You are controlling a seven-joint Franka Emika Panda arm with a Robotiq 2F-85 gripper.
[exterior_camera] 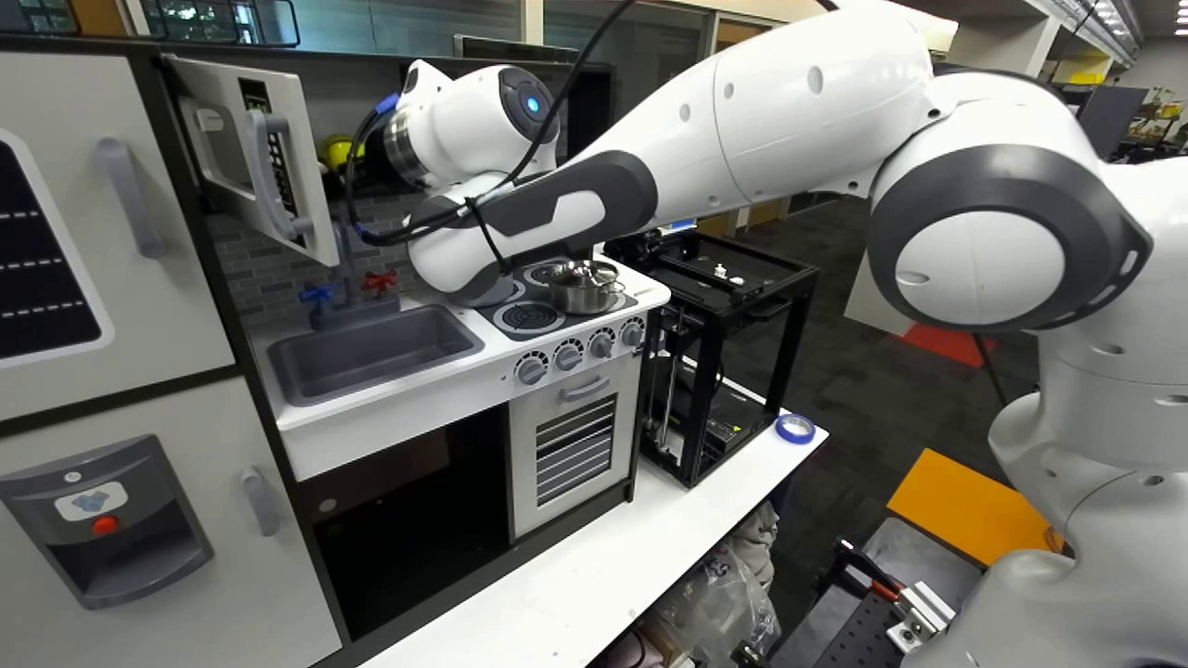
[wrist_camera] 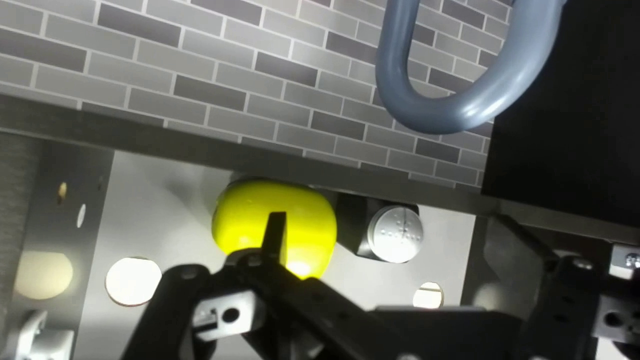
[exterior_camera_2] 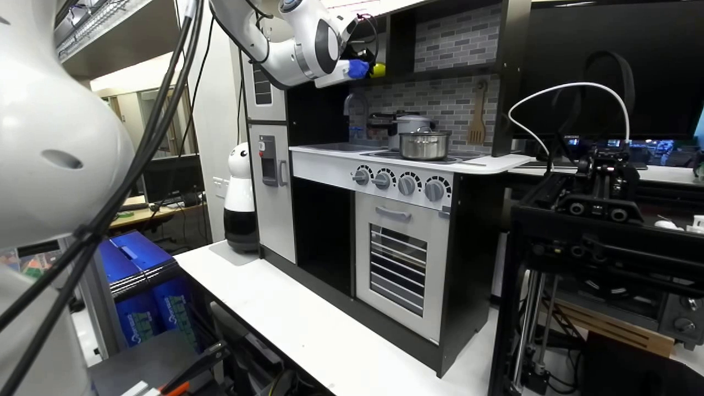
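A rounded bright-yellow object (wrist_camera: 312, 222) lies on a pale shelf with holes in the wrist view. Beside it is a dark shaker with a perforated silver lid (wrist_camera: 396, 234). My gripper is open, one finger (wrist_camera: 277, 237) in front of the yellow object and the other well to the right, past the shaker. Contact with either object cannot be made out. In exterior view 2 the yellow object (exterior_camera_2: 378, 70) shows at the hand's end; the fingers are hard to distinguish there.
The microwave door (exterior_camera: 262, 156) stands swung open near the hand. A grey faucet (wrist_camera: 444, 114) arches near the tiled wall. Below are the sink (exterior_camera: 373, 351) and a metal pot (exterior_camera: 585, 289) on the stove. The white tabletop (exterior_camera: 535, 601) in front is largely clear.
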